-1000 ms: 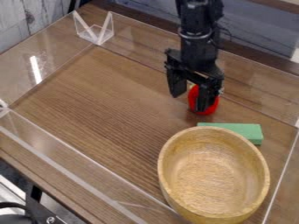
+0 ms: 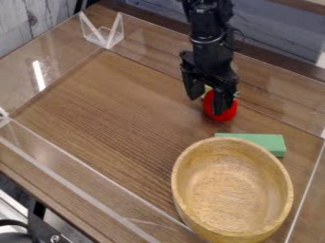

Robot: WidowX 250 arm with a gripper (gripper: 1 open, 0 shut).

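The black robot arm reaches down from the top centre to its gripper (image 2: 207, 84), which is open above and around a red round object (image 2: 219, 111) on the wooden table. The fingers partly cover that object; whether they touch it is unclear.
A large tan bowl (image 2: 231, 190) fills the lower right, with a green block (image 2: 250, 143) just behind it. A clear plastic corner piece stands at the upper left. The left and middle of the table (image 2: 102, 114) are bare.
The gripper has shifted slightly back and up, uncovering more of the red object, which stays in about the same place.
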